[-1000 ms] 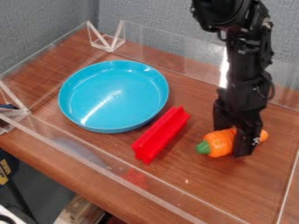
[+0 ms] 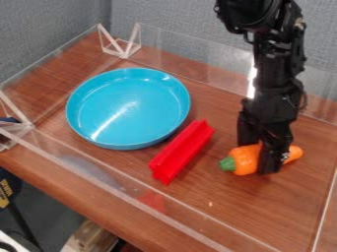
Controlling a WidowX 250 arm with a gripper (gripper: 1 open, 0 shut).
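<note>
My black gripper (image 2: 267, 157) is low at the right of the table, over an orange toy carrot (image 2: 245, 158) with a green top. The carrot lies on the wood, its middle hidden behind the fingers. I cannot tell whether they are shut on it. Left of them lie a red block (image 2: 182, 151) and, farther back, a blue plate (image 2: 82, 110).
Clear low walls and white brackets (image 2: 120, 47) edge the wooden tabletop (image 2: 198, 217). The front middle of the table is free, as is the area behind the red block.
The gripper has shifted very slightly, and the carrot's green end sits slightly farther left. The plate and red block are unmoved.
</note>
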